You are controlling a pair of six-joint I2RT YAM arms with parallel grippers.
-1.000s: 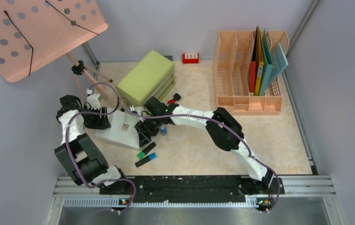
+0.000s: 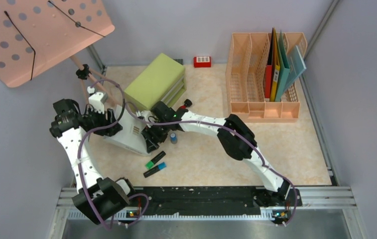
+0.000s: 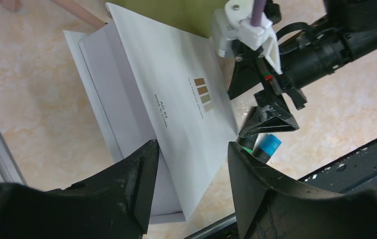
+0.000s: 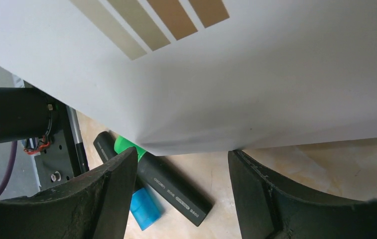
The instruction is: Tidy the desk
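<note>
A grey-white binder lies tilted at the desk's left, below the green shelf box. In the left wrist view my left gripper is shut on the binder's raised cover. My right gripper is at the binder's right side, its fingers part apart just under the white surface; whether it touches is unclear. Two dark markers lie in front, one green-capped, one blue-capped.
A pink file organizer with coloured folders stands back right. A red calculator, a red-black object and a small blue-topped bottle are nearby. A pink stand overhangs the left. The right front is clear.
My left gripper has moved up and to the right in the top view, and the binder's left part is more raised. The right arm is nearly still.
</note>
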